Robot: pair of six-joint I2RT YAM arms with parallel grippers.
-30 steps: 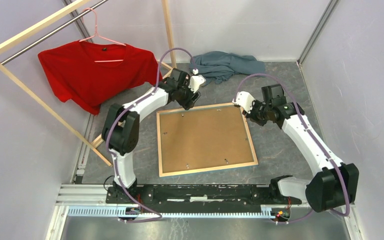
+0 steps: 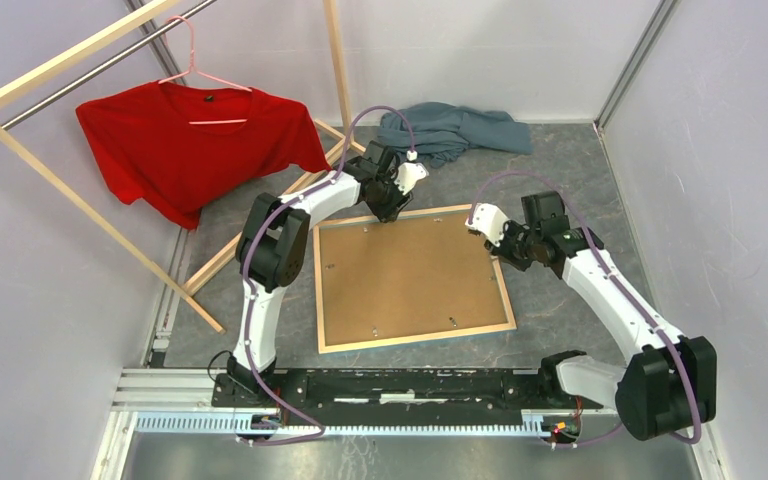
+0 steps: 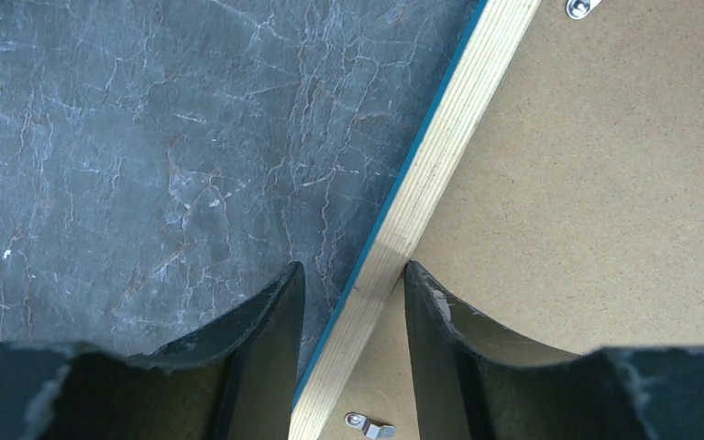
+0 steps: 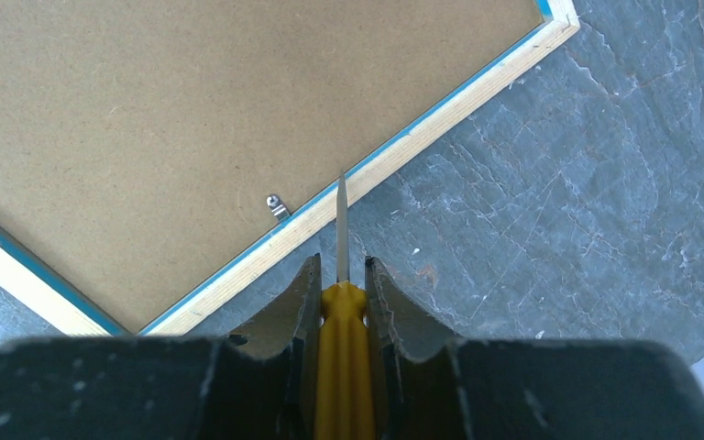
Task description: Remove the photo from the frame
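Observation:
The picture frame (image 2: 318, 290) lies back side up, pale wood around a brown backing board (image 2: 410, 280). Small metal clips (image 4: 277, 207) sit along its inner edge. At the frame's far side, my left gripper is part open, one finger on either side of the wooden edge (image 3: 422, 188), with no visible grip on it. My right gripper is shut on a yellow-handled tool (image 4: 343, 367) with a thin pointed metal tip. In the right wrist view that tip overlaps the frame's right edge near a clip; contact cannot be told. The photo is not visible.
A red shirt (image 2: 200, 140) hangs from a wooden rack (image 2: 70, 200) at the left. Crumpled blue-grey cloth (image 2: 455, 132) lies behind the frame. Grey floor (image 2: 570, 310) is clear to the frame's right.
My left gripper has moved right and slightly nearer, onto the frame's far edge. My right gripper has shifted slightly toward the front. The frame has stayed in place.

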